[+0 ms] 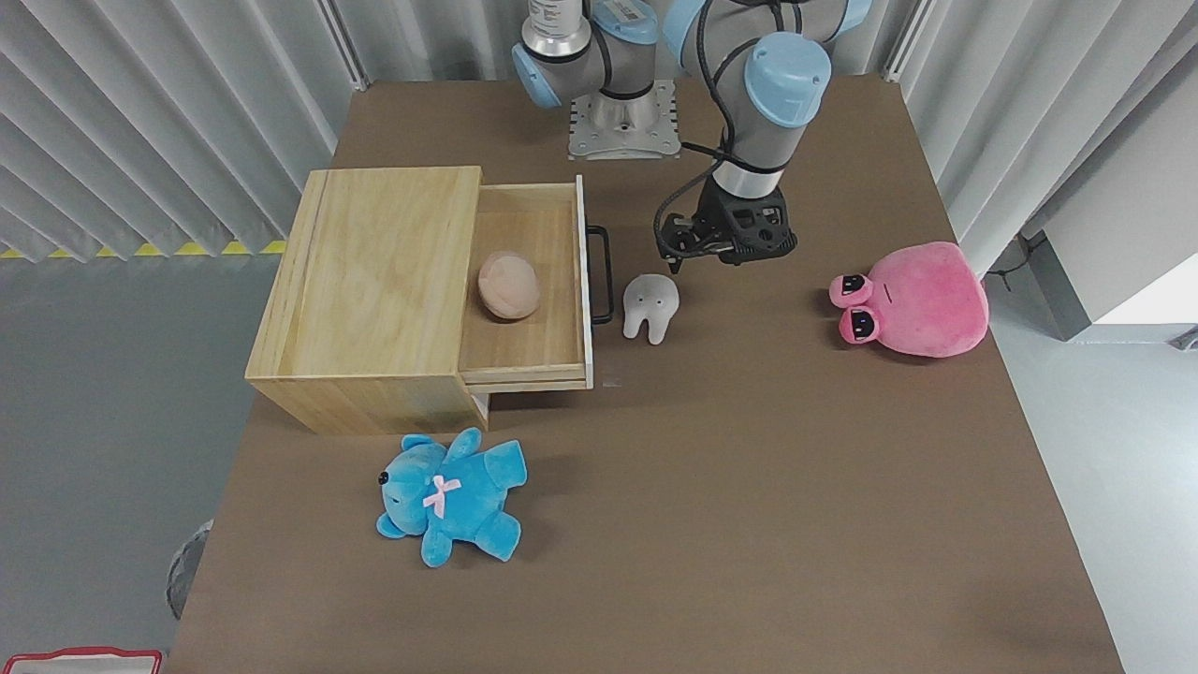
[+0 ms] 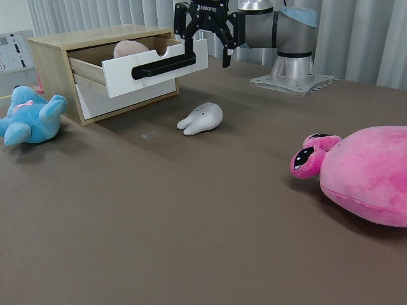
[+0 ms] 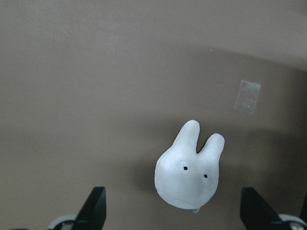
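Note:
My gripper (image 1: 712, 249) hangs open above and just behind a small white rabbit-like toy (image 1: 651, 301), with nothing between its fingers. In the wrist view the toy (image 3: 186, 177) lies centred low, between and ahead of the two fingertips. A wooden drawer box (image 1: 367, 270) stands on the left, its top drawer (image 1: 523, 359) pulled out, with a beige ball (image 1: 508, 285) inside. The drawer's black handle (image 2: 163, 67) faces the toy.
A blue teddy (image 1: 460, 500) lies in front of the box. A pink plush toy (image 1: 923, 301) sits at the right edge. The table's middle and front right are clear.

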